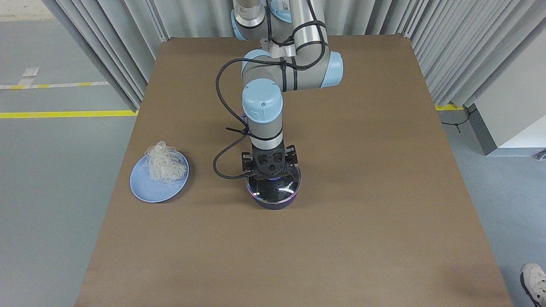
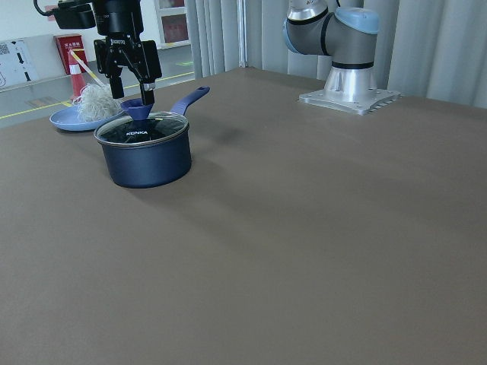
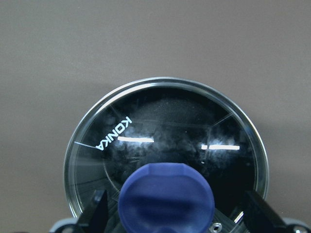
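Observation:
A dark blue saucepan [image 2: 148, 166] with a glass lid [image 3: 160, 116] stands on the brown table [image 1: 389, 215]. The lid's round blue knob [image 3: 166, 201] lies between the fingertips of my gripper in the wrist view, a finger on each side with a visible gap. My gripper is open, low over the lid in the left view, and covers the knob in the front view. The pan's handle [image 2: 195, 99] shows behind in the left view.
A blue plate [image 1: 148, 189] with white noodle-like strands [image 1: 164, 164] lies left of the pan in the front view. The table's right and near parts are clear. The arm's base [image 2: 348, 99] stands at the back.

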